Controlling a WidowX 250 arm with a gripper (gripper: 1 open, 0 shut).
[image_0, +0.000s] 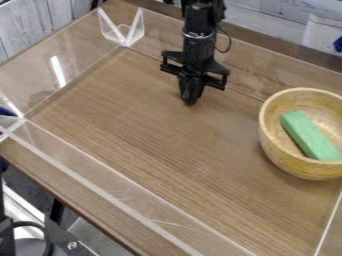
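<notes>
The black arm hangs down from the top centre of the view, its gripper (190, 92) low over the wooden table (160, 170). The fingers look shut, with nothing clearly between them, though their tips are small and dark. To the right of the gripper, a green block (310, 136) lies inside a round tan bowl (278, 160) at the right edge.
A white angular piece (123, 27) sits at the upper left. Dark objects and a cable lie at the lower left edge. The middle and front of the table are clear.
</notes>
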